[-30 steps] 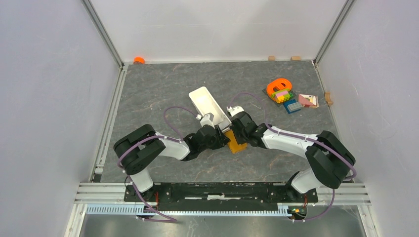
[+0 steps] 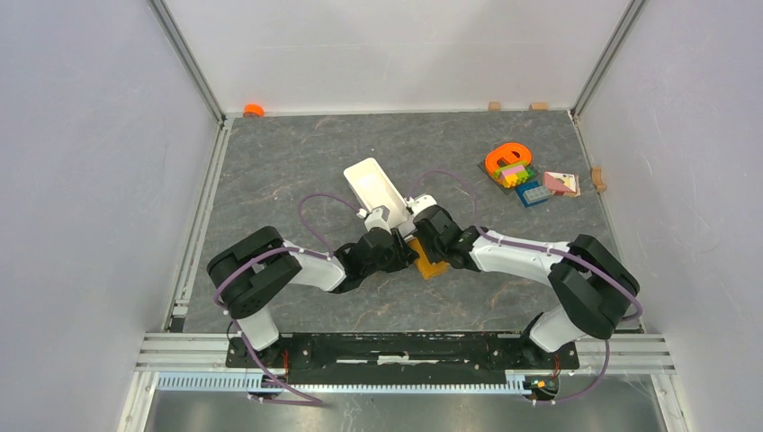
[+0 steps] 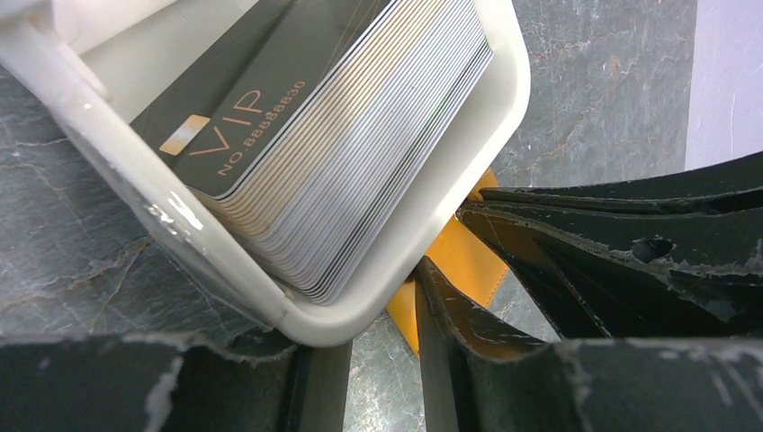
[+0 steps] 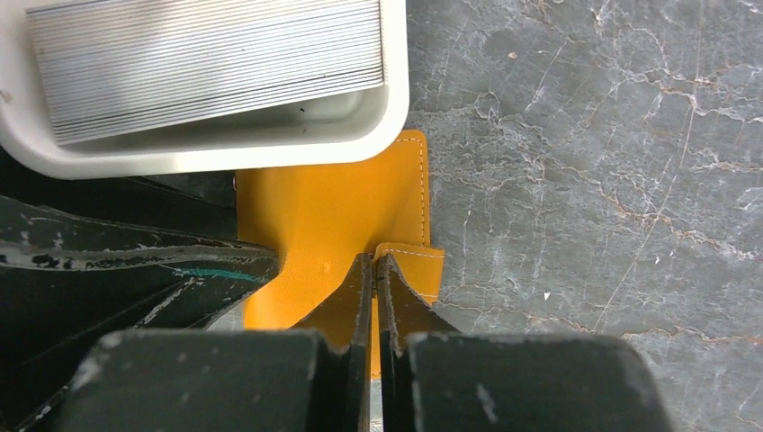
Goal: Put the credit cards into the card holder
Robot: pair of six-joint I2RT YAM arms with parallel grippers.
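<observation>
A white tray (image 3: pixel 493 126) holds a stack of cards (image 3: pixel 333 144), the top one black with "VIP" on it. Below the tray's end lies an orange leather card holder (image 4: pixel 315 225) with a stitched flap, on the grey table. My right gripper is shut at that flap, with nothing clearly visible between its fingers. My left gripper (image 2: pixel 405 252) is low beside the tray and holder; in the left wrist view its fingers are shut just under the tray's rim, and what is between them is hidden.
Toys (image 2: pixel 508 162) and flat colourful items (image 2: pixel 560 184) lie at the back right. An orange object (image 2: pixel 253 111) stands at the back left edge. The table's left and front stretches are mostly clear.
The right arm has shifted slightly toward the front left over the card holder. The left arm and tray look unchanged.
</observation>
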